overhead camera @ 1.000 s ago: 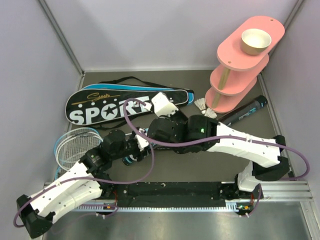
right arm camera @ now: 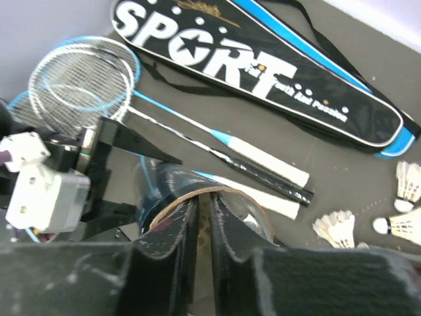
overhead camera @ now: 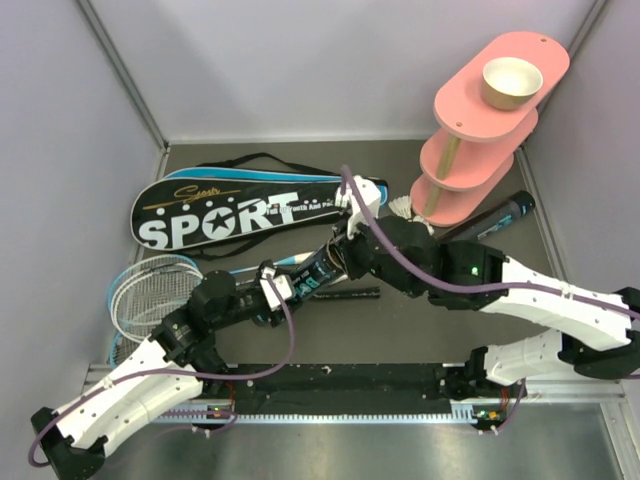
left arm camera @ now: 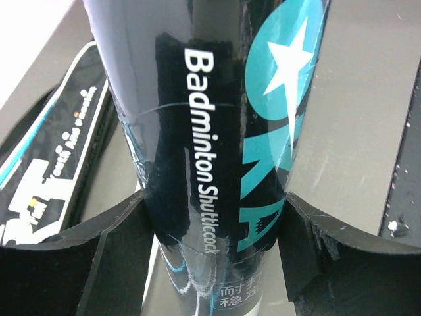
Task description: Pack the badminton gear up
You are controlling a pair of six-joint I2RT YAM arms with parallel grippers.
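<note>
A dark shuttlecock tube (left arm camera: pixel 204 151) with teal print fills the left wrist view, squeezed between both fingers of my left gripper. Its open mouth with a tan rim (right arm camera: pixel 191 192) faces my right gripper. The right fingers are close together, a narrow gap between them, with their tips at that mouth; no shuttlecock shows between them. Several white shuttlecocks (right arm camera: pixel 337 228) lie on the floor. Rackets (right arm camera: pixel 85 82) lie crossed at the left, handles pointing right. The black SPORT bag (overhead camera: pixel 240 212) lies flat behind. Whatever is deep inside the tube is hidden.
Another dark tube (overhead camera: pixel 490 218) lies at the right beside the pink tiered shelf (overhead camera: pixel 502 85), which carries a bowl (overhead camera: pixel 511 82). Clear floor (overhead camera: pixel 400 335) shows at the front centre and right.
The right gripper has swung right and away from the left one, its arm shifting rightward. More of the held tube now shows between the grippers. The left arm has moved slightly.
</note>
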